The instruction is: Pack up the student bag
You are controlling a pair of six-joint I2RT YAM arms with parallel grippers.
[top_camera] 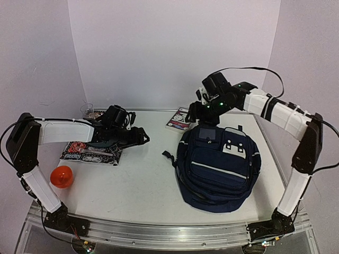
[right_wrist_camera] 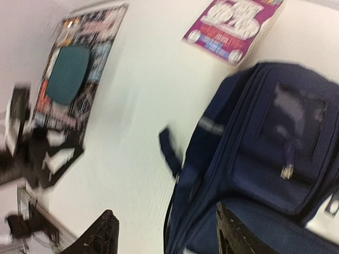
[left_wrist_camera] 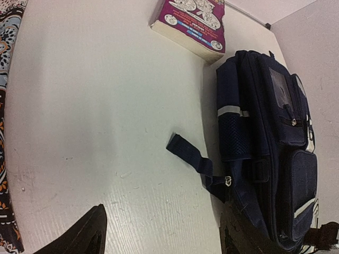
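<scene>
The navy backpack [top_camera: 220, 174] lies on the right half of the white table, its front panel down over the main opening. A loose strap [left_wrist_camera: 185, 151] sticks out from its left side. Behind it is a purple and white book [top_camera: 179, 119], seen larger as the purple book [left_wrist_camera: 193, 24] in the left wrist view. Near the book and the bag's top edge, my right gripper is open with nothing between its fingers. Well left of the bag, my left gripper hangs open and empty over the table. Inside the bag nothing shows.
Under the left arm lies a patterned black, white and red mat [top_camera: 90, 155], with a dark green item [right_wrist_camera: 69, 74] on it. An orange-red round object [top_camera: 62, 177] stands at the front left. The table [top_camera: 143, 185] between mat and bag is clear.
</scene>
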